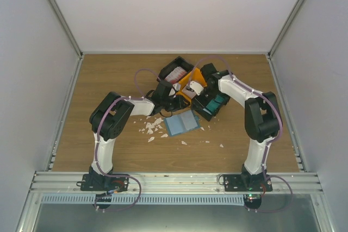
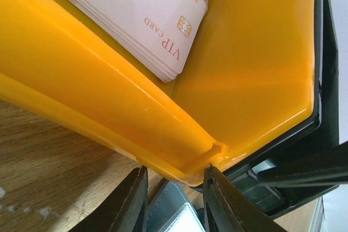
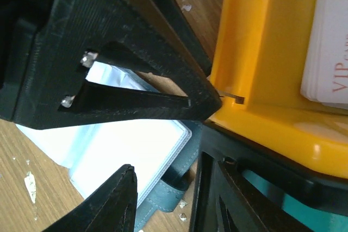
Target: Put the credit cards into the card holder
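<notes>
A yellow tray (image 2: 261,52) holds a stack of white VIP cards (image 2: 163,31). My left gripper is at the tray's near corner, shut on it as far as shows. My right gripper is at the black tray (image 3: 272,161) with teal contents, right beside the yellow one; what is between its fingertips is hard to see, apparently that tray's edge. The card holder (image 1: 182,123), blue-grey with clear sleeves (image 3: 125,150), lies flat on the table below both trays.
Another dark tray (image 1: 174,69) with cards stands behind. Pale scraps (image 1: 152,126) lie left of the holder. The table's sides and front are clear.
</notes>
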